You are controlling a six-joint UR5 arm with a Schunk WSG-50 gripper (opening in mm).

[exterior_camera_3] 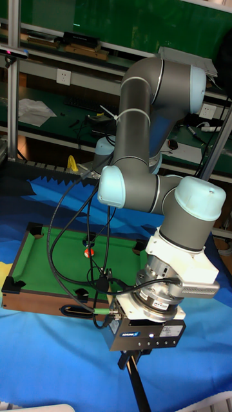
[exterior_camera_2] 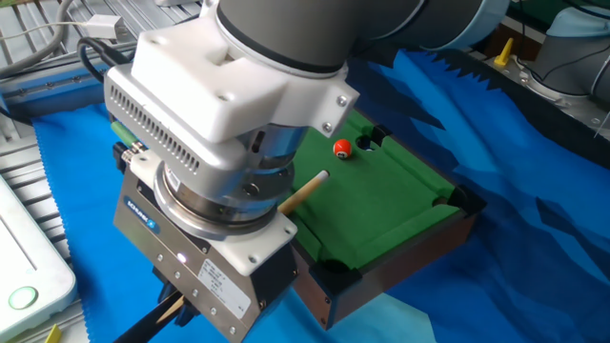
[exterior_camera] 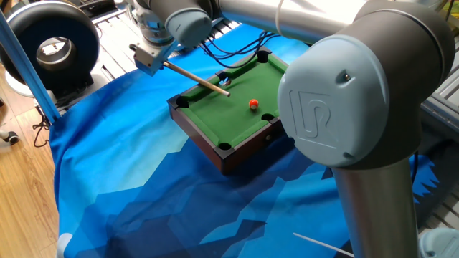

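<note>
A wooden cue [exterior_camera: 197, 77] runs from my gripper [exterior_camera_2: 177, 303] over the rail of a small green pool table [exterior_camera: 226, 118]. Its dark butt [exterior_camera_2: 143, 329] sticks out behind the fingers, and the gripper appears shut on the shaft. The pale cue tip [exterior_camera_2: 324, 175] hangs over the felt, short of a red-orange ball [exterior_camera: 253, 104] and apart from it. In exterior view 2 the ball [exterior_camera_2: 343, 149] lies near a side pocket [exterior_camera_2: 366, 143]. Exterior view 3 shows the ball [exterior_camera_3: 89, 253] partly behind cables. The gripper body hides most of the grip.
A blue patterned cloth [exterior_camera: 122, 143] lies under the pool table, with free room around its front. Black cables [exterior_camera_3: 51, 254] loop from the arm across the table in exterior view 3. A black ring-shaped object [exterior_camera: 79, 43] stands at the far left.
</note>
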